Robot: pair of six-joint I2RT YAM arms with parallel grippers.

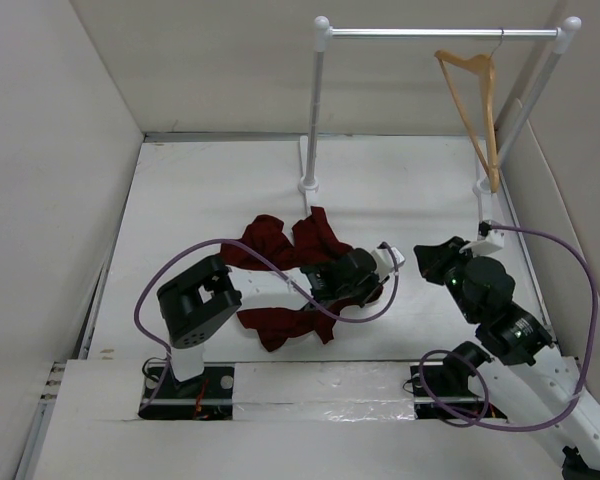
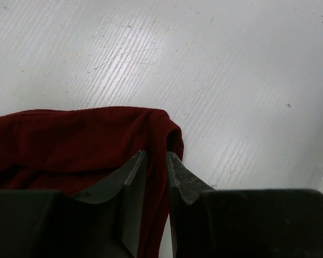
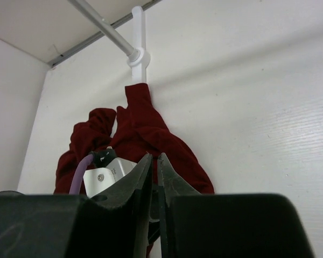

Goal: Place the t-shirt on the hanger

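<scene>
A crumpled dark red t-shirt (image 1: 265, 235) lies on the white floor, partly covered by my left arm. My left gripper is low at the shirt's right edge, its fingers close around a raised fold; whether they pinch it is unclear. My right gripper (image 1: 428, 258) hangs to the right of the shirt over bare floor; in the right wrist view its fingertips (image 3: 162, 161) are near together, with the shirt beyond. The wooden hanger (image 1: 470, 68) hangs on the rail at upper right.
The rack's rail (image 1: 420, 34) spans the back right, with posts (image 1: 314, 120) standing on white feet. Walls close in left, right and behind. Bare floor lies right of the shirt and at back left.
</scene>
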